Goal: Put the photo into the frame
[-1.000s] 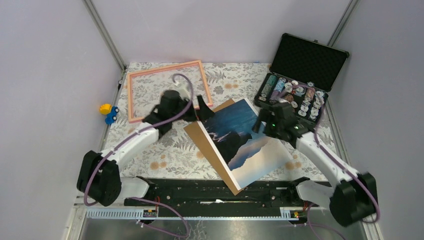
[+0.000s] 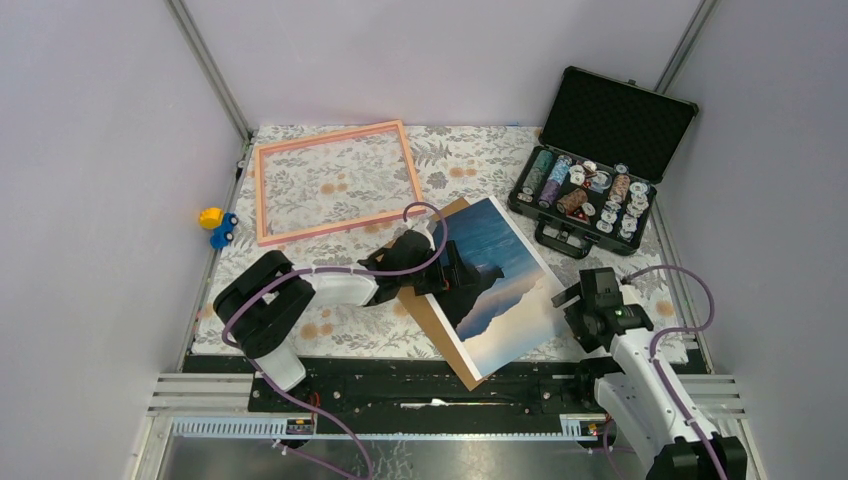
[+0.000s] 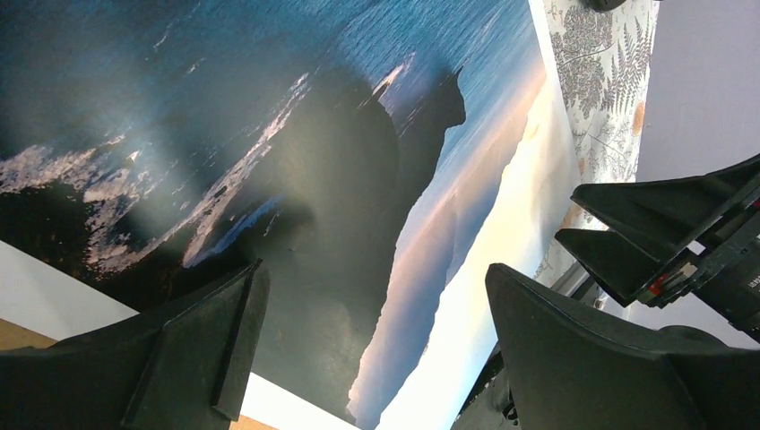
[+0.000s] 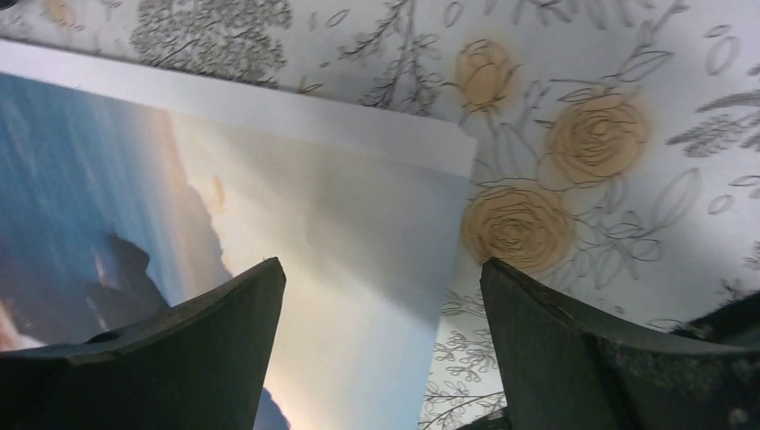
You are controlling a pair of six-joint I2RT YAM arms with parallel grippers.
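Note:
The seascape photo (image 2: 510,320) with white borders lies on a brown board (image 2: 425,318) at the table's front middle. My left gripper (image 2: 445,272) hangs open over the photo's left part, its fingertips above the dark rock in the left wrist view. My right gripper (image 2: 568,300) is just above the photo's lower right corner (image 4: 430,197), its fingers apart with nothing seen between them but the photo and cloth below. The wooden frame (image 2: 404,150) lies flat at the back left, separate from the photo.
An open case of chips (image 2: 580,200) sits at the back right. A yellow and blue toy (image 2: 222,230) is beside the table's left edge. Walls close in on both sides. The front left of the cloth around the left arm is mostly bare.

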